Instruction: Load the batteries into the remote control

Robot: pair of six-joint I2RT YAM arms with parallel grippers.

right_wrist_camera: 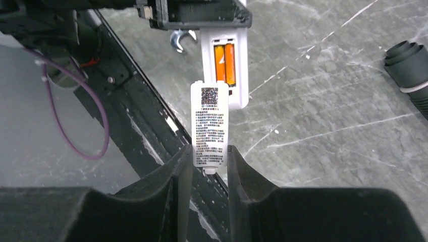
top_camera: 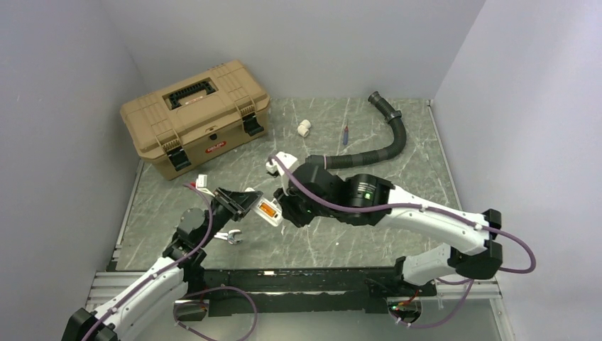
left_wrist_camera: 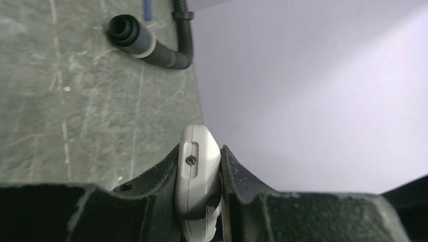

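Observation:
My left gripper is shut on the white remote (top_camera: 275, 219), whose open back shows two orange batteries (right_wrist_camera: 229, 63) seated side by side in the right wrist view. My right gripper grips the white battery cover (right_wrist_camera: 210, 116), printed with text and a QR code, held just below the open compartment and overlapping its lower end in that view; whether it touches cannot be told. From above, the cover is mostly hidden by the right gripper.
A tan toolbox (top_camera: 196, 117) sits at the back left. A black hose (top_camera: 362, 158), small white fittings (top_camera: 304, 128) and a blue tool (top_camera: 346, 136) lie behind the grippers. A wrench (top_camera: 231, 236) lies beside the left arm. The right of the table is mostly clear.

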